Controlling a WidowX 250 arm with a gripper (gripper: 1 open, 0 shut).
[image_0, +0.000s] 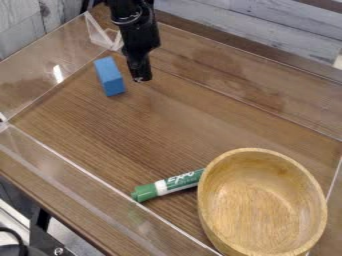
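My gripper (139, 72) hangs above the wooden table (160, 130) at the upper left, dark and small in the view; whether its fingers are open or shut is hard to tell. Just left of it and a little lower stands a blue block (110, 77), upright, apart from the fingertips as far as I can see.
A green and white tube (168, 184) lies near the front, left of a large empty tan bowl (262, 200) at the lower right. The middle of the table is clear. The left and back edges have pale borders.
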